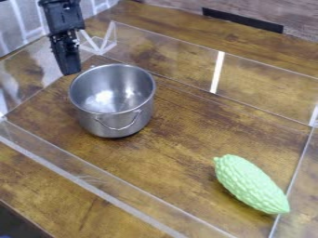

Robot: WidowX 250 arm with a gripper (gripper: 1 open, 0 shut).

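My black gripper (69, 62) hangs at the upper left, just behind and left of the steel pot's rim, with its fingers shut and nothing visible between them. The steel pot (113, 100) with a wire handle stands empty on the wooden surface. A pale green bitter melon (251, 183) lies at the lower right, apart from the pot.
Clear plastic walls (143, 199) with white tape (218, 72) surround the work area. A dark slot (243, 19) is at the back right. The wooden floor (199, 130) between pot and melon is clear.
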